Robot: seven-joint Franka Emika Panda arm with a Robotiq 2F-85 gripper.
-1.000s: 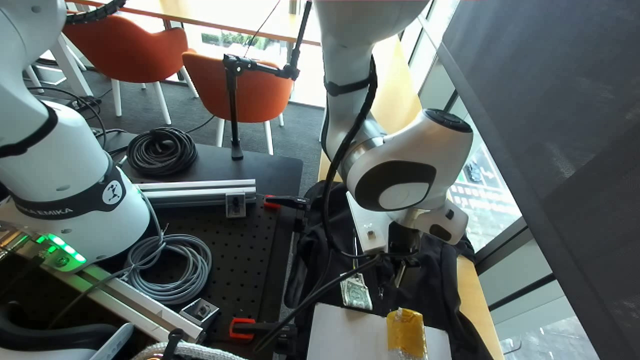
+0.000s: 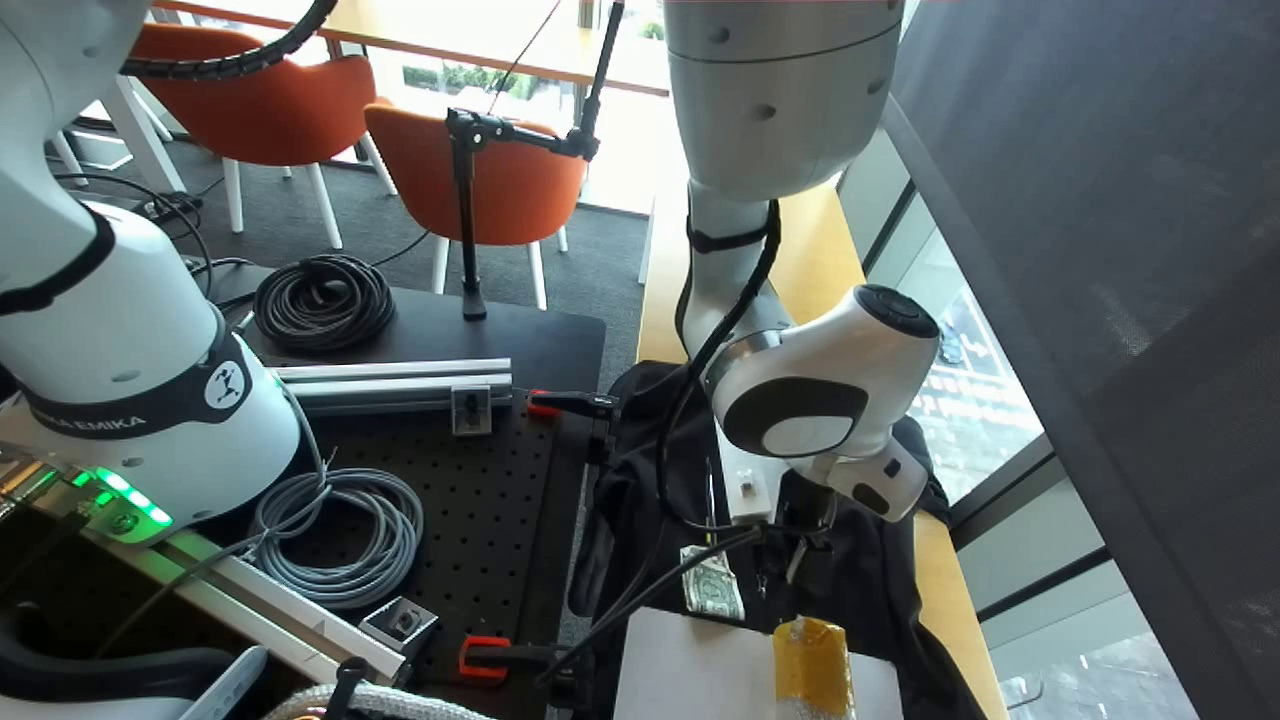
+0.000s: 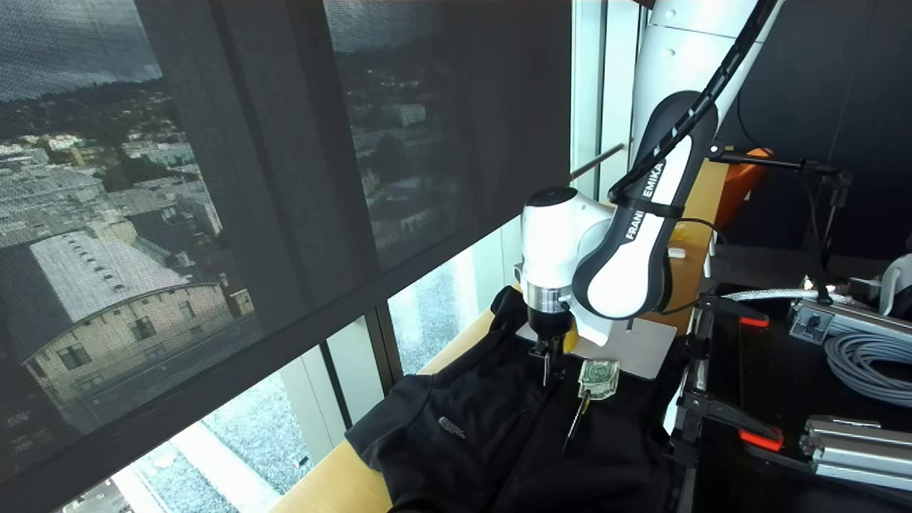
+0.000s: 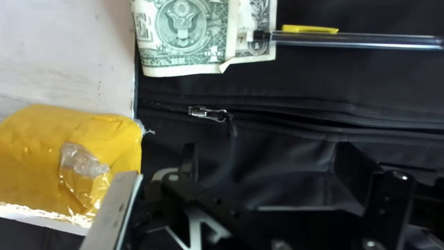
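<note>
In the wrist view my gripper stands open above black cloth, and nothing shows between its fingers. A flat metal strip (image 4: 110, 214) juts beside its left finger, overlapping the edge of a yellow taped bundle (image 4: 37, 154) in this view. Farther up lies a folded dollar bill (image 4: 183, 37), with the black end of a clear pen (image 4: 358, 39) over its right edge. A metal zipper pull (image 4: 208, 113) rests on the black jacket (image 4: 374, 87), just beyond the fingers. From the second exterior view, the gripper (image 3: 547, 366) points down, left of the bill (image 3: 600, 376).
The bundle (image 2: 813, 666) sits on a pale board (image 2: 690, 672). Red-tipped clamps (image 2: 483, 658) line the black table's edge, with a coil of grey cable (image 2: 342, 534) inward. A dark window shade (image 2: 1116, 240) slopes close by the arm.
My arm and gripper have come down lower toward the jacket. The bill, the bundle and the board lie where they were.
</note>
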